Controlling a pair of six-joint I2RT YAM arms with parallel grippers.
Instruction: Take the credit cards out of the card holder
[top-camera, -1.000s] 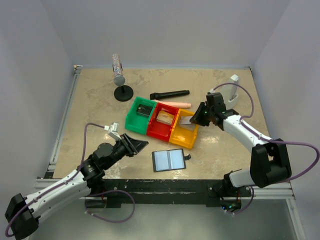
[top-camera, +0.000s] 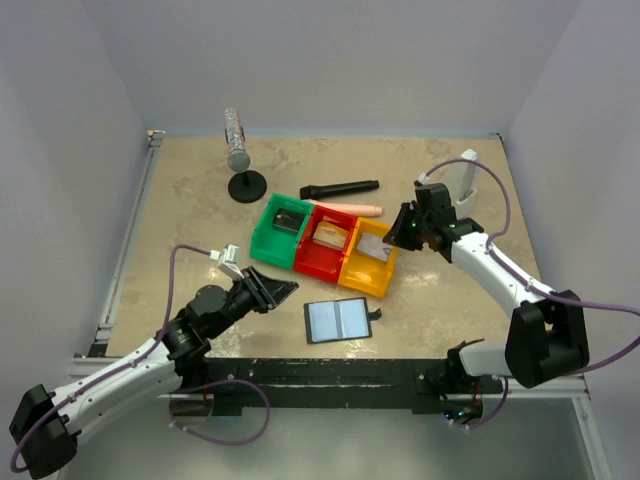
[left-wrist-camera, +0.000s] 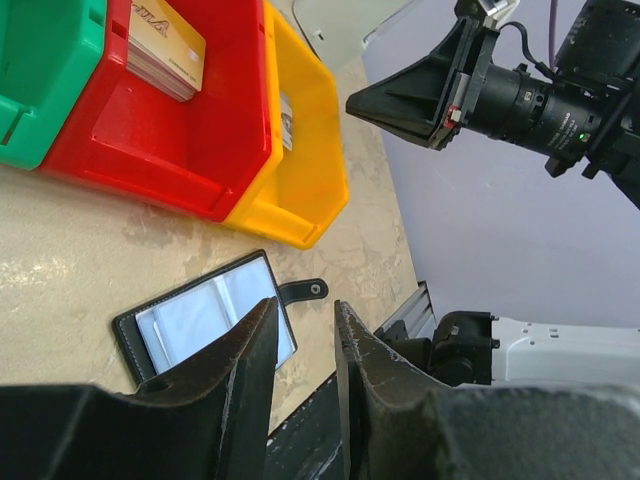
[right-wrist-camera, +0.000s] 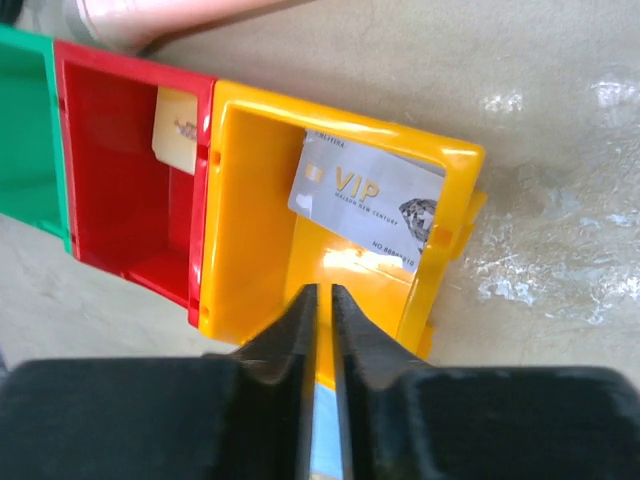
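Note:
The open card holder (top-camera: 338, 320) lies near the front edge, with pale sleeves and a strap at its right. A silver VIP card (right-wrist-camera: 365, 195) rests in the yellow bin (top-camera: 368, 279), and tan cards (left-wrist-camera: 166, 40) stand in the red bin (top-camera: 315, 262). My left gripper (top-camera: 280, 293) hangs left of the holder; its fingers are close together in its wrist view, and I cannot tell if fully shut. My right gripper (top-camera: 392, 236) is over the yellow bin's right rim, fingertips close together, no object visible between them.
A green bin (top-camera: 270, 245) holds dark items. Behind lie a black cylinder (top-camera: 340, 189) and a pink one (top-camera: 355, 209); a stand (top-camera: 247, 188) is at back left, a white object (top-camera: 462, 185) at back right. Table space is clear at left and right.
My right gripper and arm have shifted slightly to the right over the yellow bin, uncovering more of the silver card. The left arm has not visibly moved.

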